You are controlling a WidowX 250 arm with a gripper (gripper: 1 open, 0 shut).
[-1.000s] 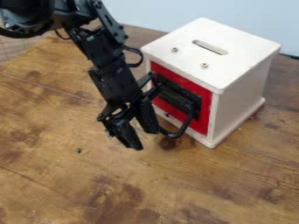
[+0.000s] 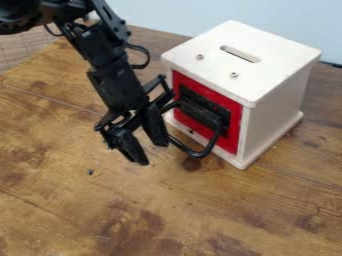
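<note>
A white wooden box (image 2: 241,60) stands at the right, with a red front panel (image 2: 230,134) holding a dark rectangular part and a black curved bar that reaches out low toward the left. My black gripper (image 2: 130,141) hangs just left of the box's front, low over the table, its fingers pointing down and toward the viewer. Whether the fingers are open or shut is hard to tell at this size; I see no object held.
The wooden table (image 2: 80,210) is bare in the front and at the left but for a small dark piece. A slot and small screws show on the box's top. A pale wall stands behind.
My arm and gripper have shifted left, away from the box's front, and slightly up. The box has not visibly moved.
</note>
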